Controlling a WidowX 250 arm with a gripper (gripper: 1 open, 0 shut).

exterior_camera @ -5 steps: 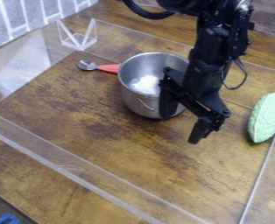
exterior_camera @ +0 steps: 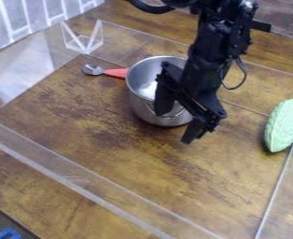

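Note:
My black gripper (exterior_camera: 180, 117) is open, its fingers angled down over the front right of a steel pot (exterior_camera: 146, 77) in the middle of the table. The arm covers much of the pot's right side and interior, so I cannot tell whether a finger touches it. A spoon with a red handle (exterior_camera: 112, 73) lies left of the pot. A pale green cabbage-like object (exterior_camera: 285, 124) lies at the right.
The wooden table (exterior_camera: 99, 149) is otherwise clear in front and at the left, bordered by transparent barriers. A small clear holder (exterior_camera: 83, 39) stands at the back left. A blue object (exterior_camera: 5, 232) sits at the bottom-left corner.
My gripper has moved left over the last second, further over the pot. The other objects look about where they were.

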